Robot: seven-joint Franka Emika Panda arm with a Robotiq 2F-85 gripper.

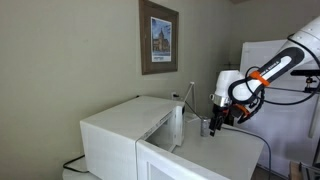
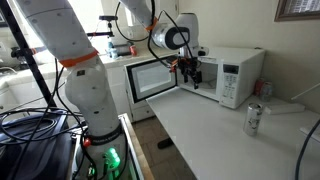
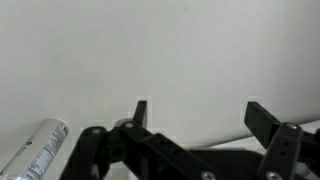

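Note:
My gripper stands open, with only bare white tabletop between its fingers in the wrist view. A pale can with printed text shows at the lower left there, outside the fingers. A white microwave sits at the table's far side in exterior view 2, its door swung open. The gripper appears in front of the microwave's opening in that view. In exterior view 1 the gripper is above the table, right of the microwave.
A silver can stands on the white table, with another can farther back beside the microwave. The near middle of the table is clear. A dark cable runs along the right side.

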